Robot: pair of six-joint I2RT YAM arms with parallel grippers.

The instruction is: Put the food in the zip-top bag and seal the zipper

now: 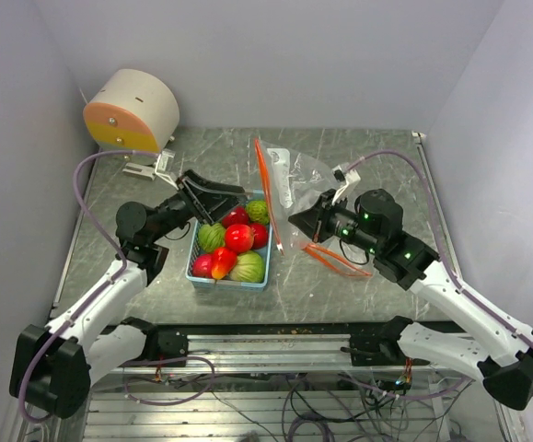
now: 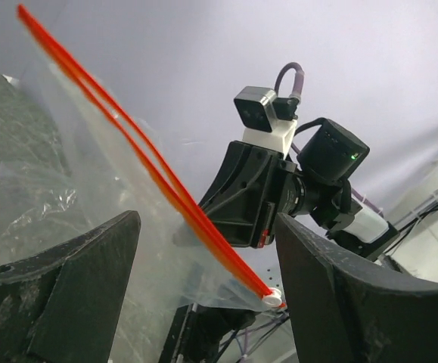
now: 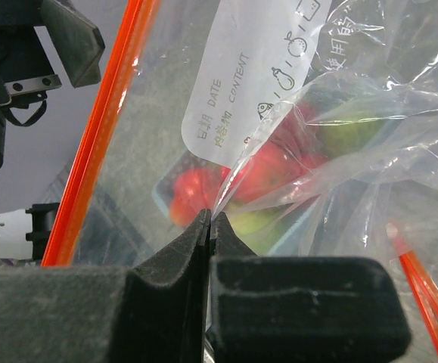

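Note:
A clear zip top bag [image 1: 294, 184] with an orange zipper [image 3: 101, 128] hangs raised from my right gripper [image 1: 298, 221], which is shut on its film. In the left wrist view the zipper [image 2: 166, 181] runs diagonally across, its lower end between or just beyond the fingers of my left gripper [image 1: 238, 193]. That gripper is part open, above the basket and just left of the bag. A blue basket [image 1: 195, 276] holds several red and green toy fruits and vegetables, partly hidden by my left arm, and seen blurred through the bag in the right wrist view.
A white cylindrical object [image 1: 131, 97] with an orange and yellow face stands at the back left. Bare grey table [image 1: 321, 304] shows at the front right and around the back. Walls bound both sides.

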